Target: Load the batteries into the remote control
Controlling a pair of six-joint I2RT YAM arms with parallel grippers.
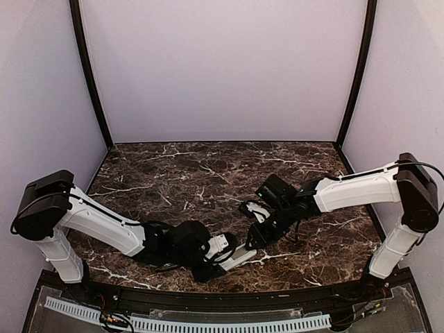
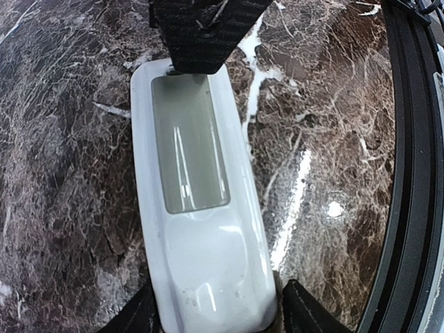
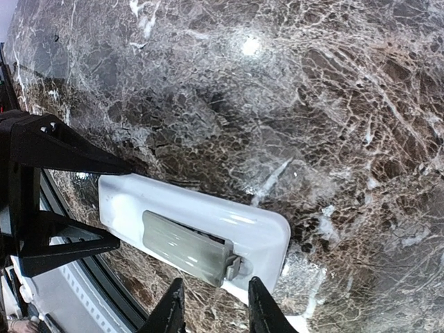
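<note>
A white remote control [image 2: 208,257] with a grey rectangular section [image 2: 191,142] lies on the marble table, face up. Around its near end, in the left wrist view, stand the fingertips of my left gripper, with a narrow gap at the right side. From the right wrist view, the left fingers [image 3: 73,152] flank the remote's left end. My right gripper is open, low over the remote's other end, the remote's edge visible between its tips. A small metallic piece [image 3: 233,268] shows at the end of the grey section. No loose battery can be made out.
A dark rail and a white slotted strip [image 1: 229,324] run along the front, close to the remote. Most of the marble table [image 1: 208,166] behind the arms is bare.
</note>
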